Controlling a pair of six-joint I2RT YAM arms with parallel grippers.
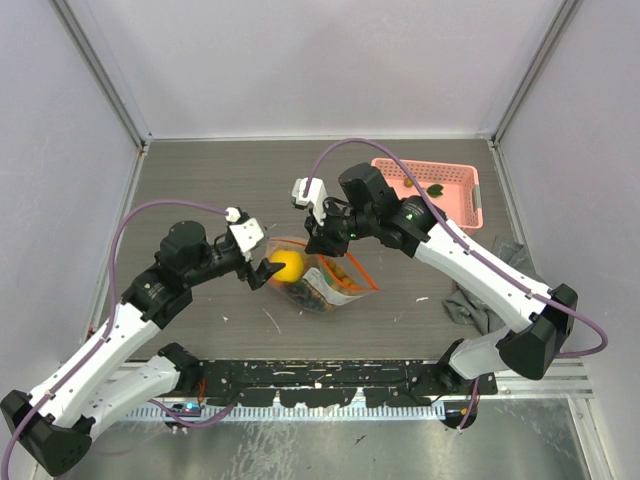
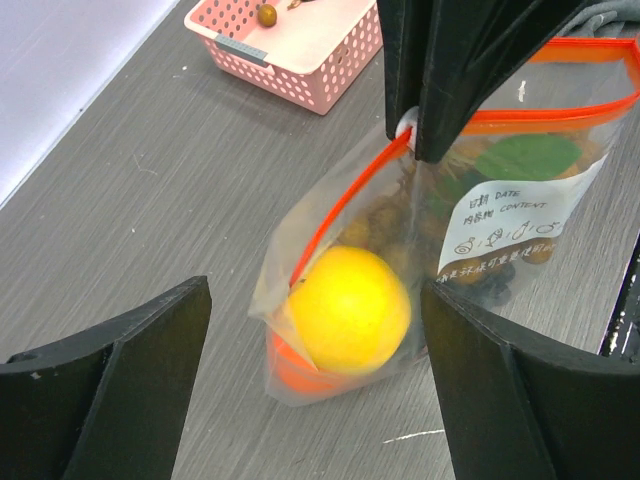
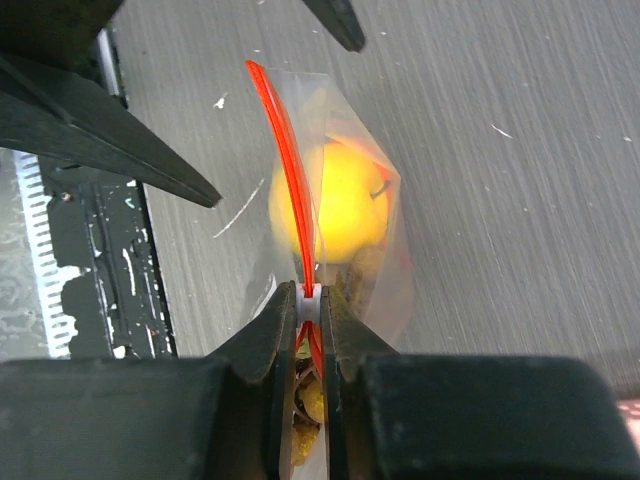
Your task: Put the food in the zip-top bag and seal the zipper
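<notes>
The clear zip top bag (image 1: 318,292), edged in orange, lies in the middle of the table with food inside. A yellow round fruit (image 2: 350,308) fills its left end, above something orange-red (image 2: 300,365). Green and brown pieces sit under the white label (image 2: 508,222) further right. My right gripper is shut on the orange zipper (image 3: 292,170), with a small pale slider (image 3: 309,303) between its fingertips. My left gripper stands open by the bag's left end, its fingers (image 2: 150,350) spread wide; contact with the bag cannot be made out.
A pink basket (image 1: 462,196) at the back right holds a few small food pieces. A grey cloth (image 1: 475,309) lies at the right edge. Bare table (image 1: 215,160) stretches behind and to the left.
</notes>
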